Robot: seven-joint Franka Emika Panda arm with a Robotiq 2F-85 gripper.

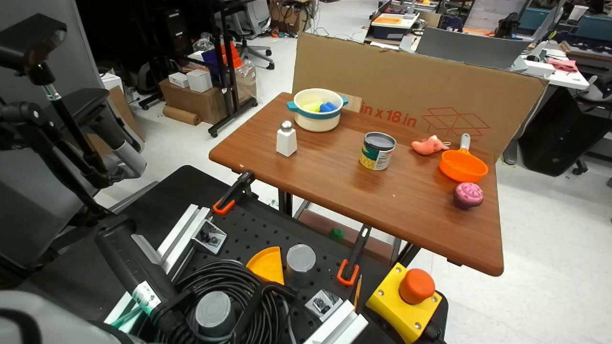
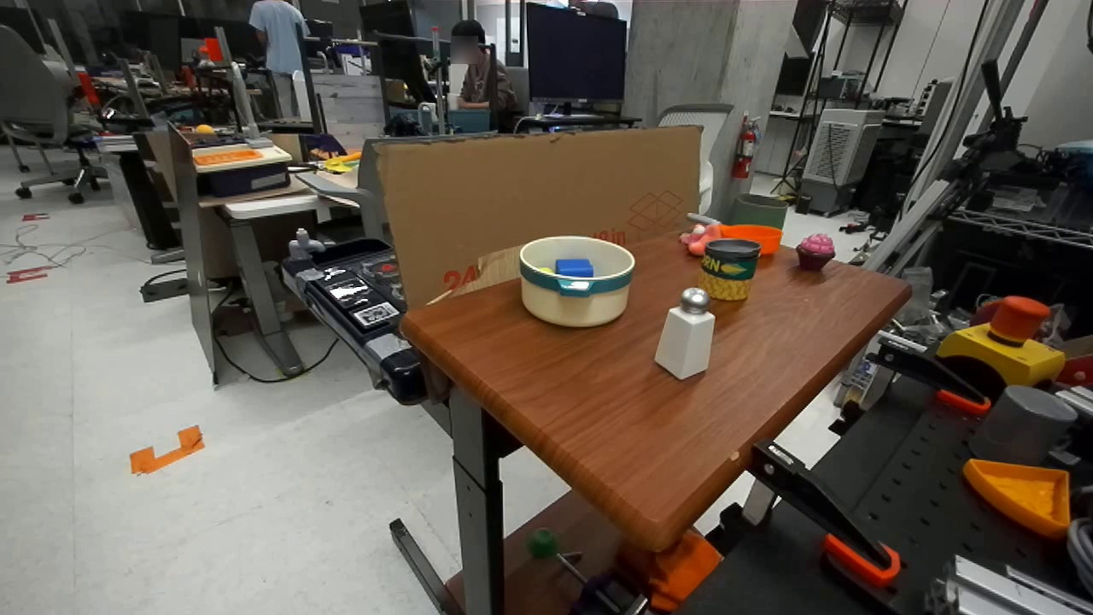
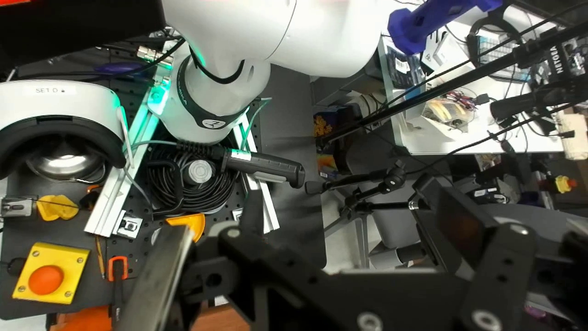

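Observation:
In the wrist view my gripper stands open, its two fingers wide apart and nothing held between them. Neither exterior view has it in sight. On the brown table (image 1: 338,177) sits a cream pot (image 1: 319,121) with teal handles, a yellow and a blue item (image 1: 327,107) inside. Close by, a white shaker (image 1: 286,140) with a metal top stands upright. A corn can (image 1: 377,152) is near the middle. Toward the right lie a pink toy (image 1: 429,145), an orange strainer (image 1: 463,165) and a pink-topped cupcake (image 1: 468,195).
A cardboard panel (image 1: 413,86) walls off the table's back. Clamps (image 1: 356,255) grip the edge of the black pegboard in front of the table. Beside the robot base lie coiled black cable (image 3: 184,190) and a yellow box with an orange button (image 3: 46,279). The table's front middle is bare.

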